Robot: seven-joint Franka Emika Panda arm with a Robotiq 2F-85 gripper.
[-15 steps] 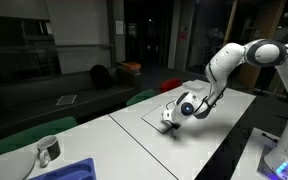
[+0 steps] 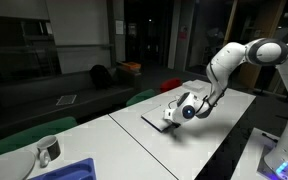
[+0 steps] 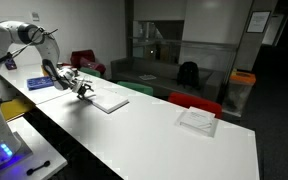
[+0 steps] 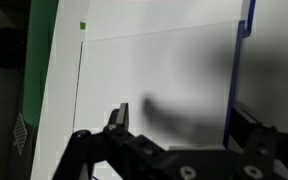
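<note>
A flat white panel with a dark edge [image 2: 152, 117] lies on the table in front of my gripper [image 2: 169, 126]. From the other side, the same panel [image 3: 108, 102] shows just right of the gripper [image 3: 82, 95]. In the wrist view its pale face [image 4: 169, 70] fills the middle, and a dark blue edge [image 4: 232, 85] runs down beside the right finger [image 4: 246, 132]. My gripper is open there, its two black fingers standing wide apart. Whether either finger touches the panel cannot be told.
A blue tray [image 2: 69, 171] and a grey mug [image 2: 49, 150] stand at the near left of the table. A clear-looking tray [image 3: 197, 122] lies farther along. Chairs, one red [image 3: 194, 103], line the far edge. Much of the white table between is bare.
The arm has shifted very slightly to the right in exterior view 1. Mug and blue tray stay where they were.
</note>
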